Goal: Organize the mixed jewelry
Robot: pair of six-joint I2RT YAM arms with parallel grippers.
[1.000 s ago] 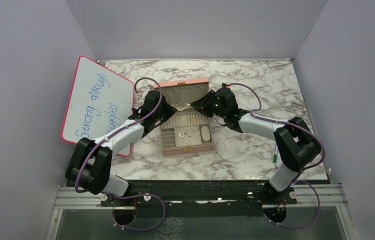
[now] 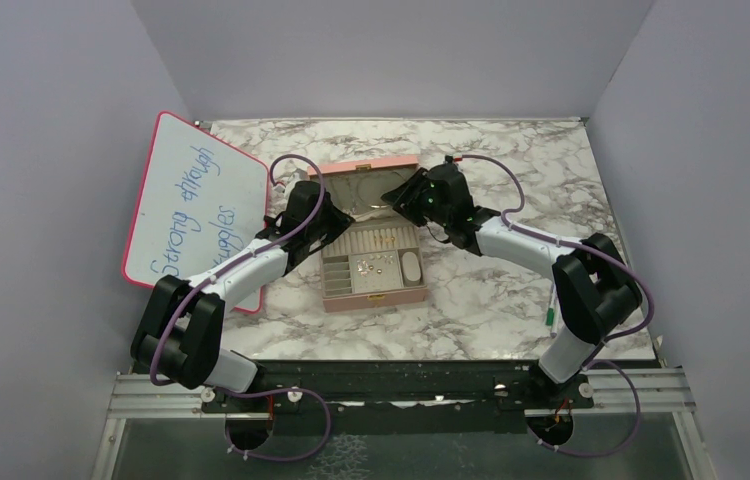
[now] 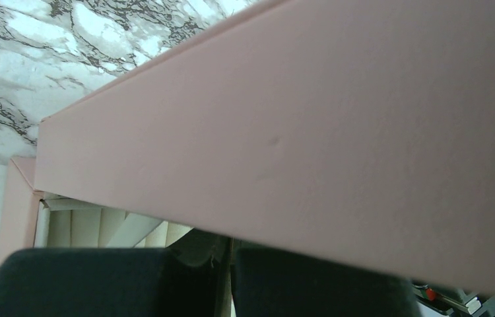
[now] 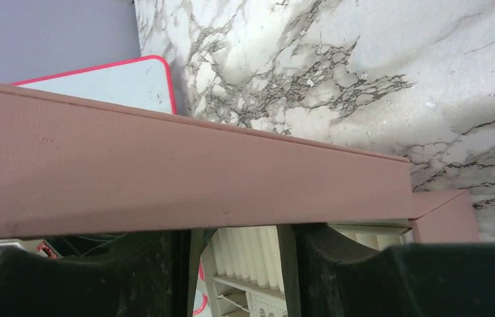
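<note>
A pink jewelry box stands open at the middle, with small earrings in the tray and gold pieces in its ring slots. Chains hang in the raised lid. My left gripper is shut at the lid's left side; in the left wrist view the lid's side hides most of what lies beyond it. My right gripper stands open at the lid's right side, its fingertips under the pink side panel in the right wrist view; whether they touch it I cannot tell.
A whiteboard lies left of the box. A green marker lies at the front right. The marble table is clear behind and to the right of the box.
My right gripper has moved slightly up in the top view, toward the back, along the lid's right side. The left arm has not visibly moved.
</note>
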